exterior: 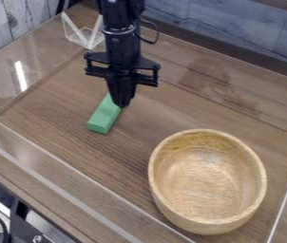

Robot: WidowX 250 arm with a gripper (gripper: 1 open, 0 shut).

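Observation:
The black robot arm hangs from the top of the camera view, its gripper (128, 91) low over the upper end of a green rectangular block (105, 116) that lies on the wooden table. The fingertips are dark and small, so whether they are apart or closed, or touching the block, I cannot tell.
A large beige round bowl (207, 180) stands at the front right. The wooden table (57, 161) is clear at left and back right. A grey back wall (248, 38) borders the far side, and black cables lie at the bottom left corner.

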